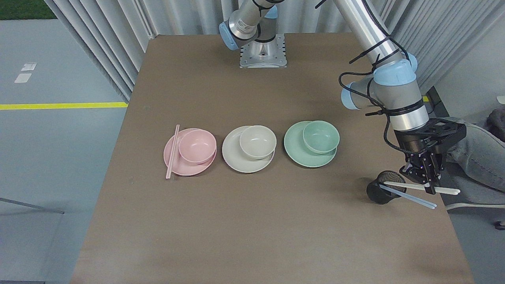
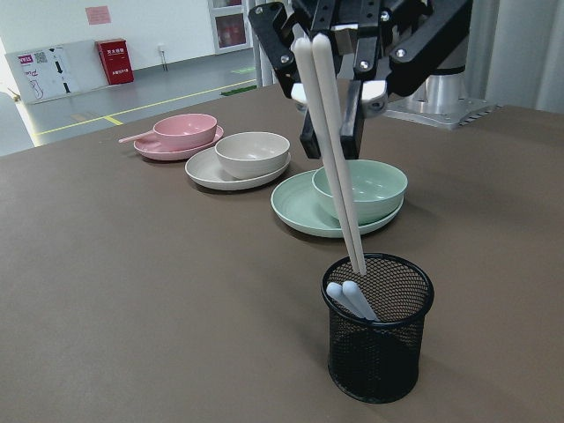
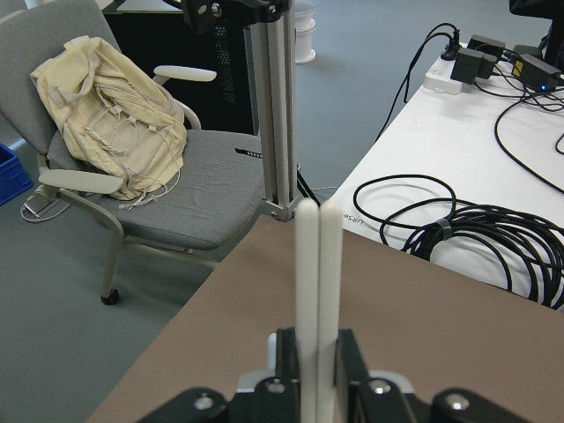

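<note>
My gripper [image 2: 339, 119] is shut on white chopsticks [image 2: 324, 115], held near upright, their lower tips at the mouth of a black mesh cup [image 2: 374, 361] in the left view; the wrist view shows their pale ends [image 3: 328, 264] between the fingers. Pale blue chopsticks [image 1: 412, 198] rest in the cup at the table's right edge. Green [image 1: 320, 137], white [image 1: 258, 142] and pink [image 1: 197, 146] bowls sit on matching plates; pink chopsticks [image 1: 171, 156] lie on the pink plate.
The table [image 1: 265, 222] is clear in front of the dishes. My own arm [image 1: 241, 23] stands at the back. Beside the right edge, someone's leg [image 1: 478, 156] shows.
</note>
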